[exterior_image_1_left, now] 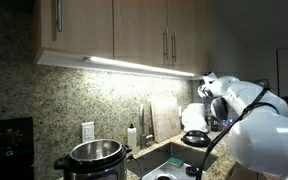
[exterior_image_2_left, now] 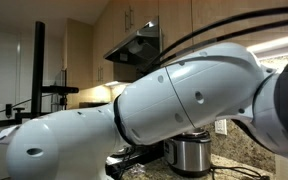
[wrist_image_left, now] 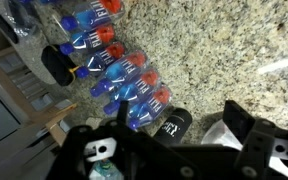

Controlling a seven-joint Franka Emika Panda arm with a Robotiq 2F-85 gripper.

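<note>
My gripper is open in the wrist view, its dark fingers wide apart over the speckled counter (wrist_image_left: 209,55). Several clear bottles with blue and red parts (wrist_image_left: 127,70) lie or stand in rows at the upper left of that view. A dark cylindrical item (wrist_image_left: 172,127) shows between the fingers, lower down; whether it is touched cannot be told, but nothing is clamped. At the far right of exterior view 1, the white arm (exterior_image_1_left: 205,88) is large and close, its far end high above the counter near the cabinet's lower edge. Exterior view 2 shows mostly the arm, with the gripper hidden.
A white object (wrist_image_left: 222,134) lies close to the right finger. Exterior view 1 shows a pressure cooker (exterior_image_1_left: 97,158), a soap bottle (exterior_image_1_left: 132,136), a sink (exterior_image_1_left: 169,157), a dark pan (exterior_image_1_left: 196,138) and overhead cabinets (exterior_image_1_left: 139,35). Bare counter fills the wrist view's upper middle.
</note>
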